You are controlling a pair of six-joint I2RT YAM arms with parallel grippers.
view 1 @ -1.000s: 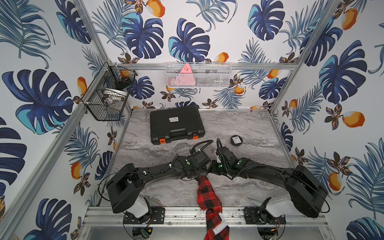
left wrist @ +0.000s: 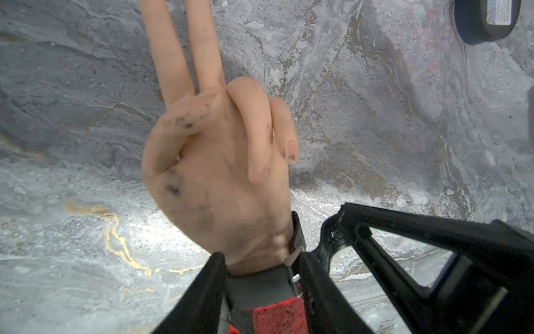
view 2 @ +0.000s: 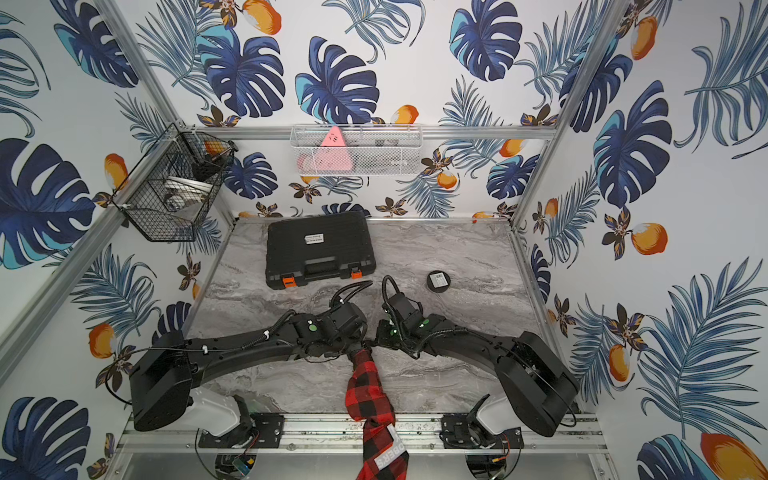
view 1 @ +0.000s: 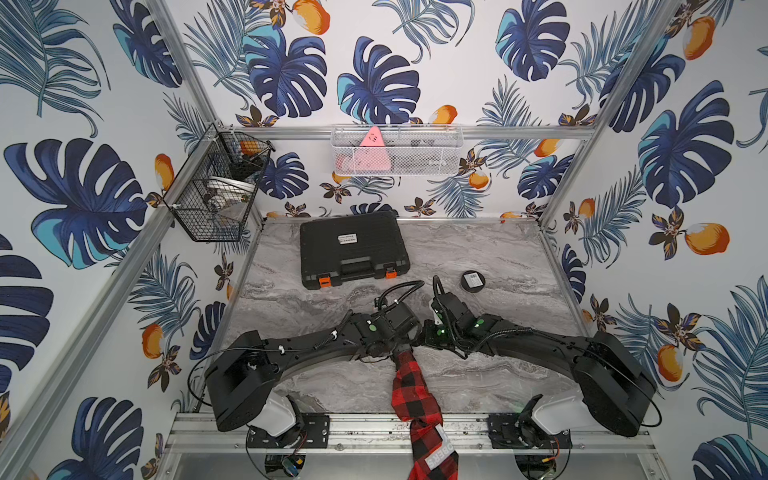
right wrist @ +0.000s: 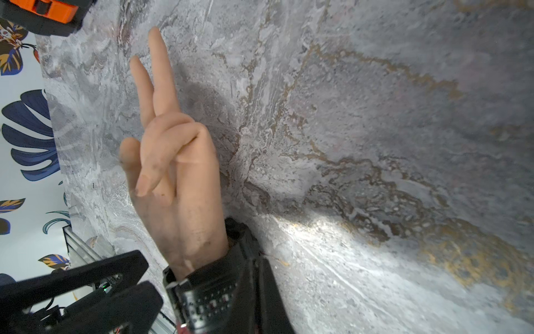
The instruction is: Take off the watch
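A mannequin hand (left wrist: 233, 183) in a red-and-black checked sleeve (view 1: 416, 396) lies on the table, wearing a black watch strap (left wrist: 258, 286) round its wrist. Its silver buckle (right wrist: 194, 317) shows in the right wrist view. My left gripper is part open above the wrist, one finger to each side of the strap. From the other side, my right gripper is shut at the strap's edge, where a strap piece (left wrist: 297, 231) stands up off the wrist. Whether any strap is pinched there, I cannot tell. Both arms largely cover the hand from above.
A black case (view 1: 356, 248) with orange latches lies at the back left. Behind the right arm sits a round black object (view 1: 473, 281) with a white label. Wire baskets (view 1: 397, 152) hang on the walls. The table's back right is clear.
My left arm's elbow has shifted slightly outward and its gripper a little left. The sleeve has moved slightly left. My right arm looks unchanged.
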